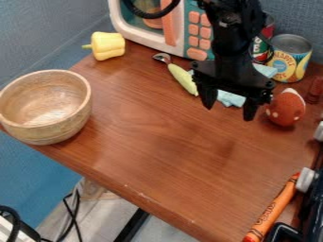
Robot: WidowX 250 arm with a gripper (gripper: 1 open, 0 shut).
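Observation:
My black gripper hangs above the wooden table at the back right, its fingers spread open with nothing seen between them. Beneath and behind it lies a light blue cloth. A reddish toy with white spots rests just to its right, and a spoon with a yellow-green handle lies to its left. A wooden bowl stands on the left part of the table.
A toy microwave and cans line the back. A yellow pepper sits back left. An orange crayon and dark objects line the right edge. The middle is clear.

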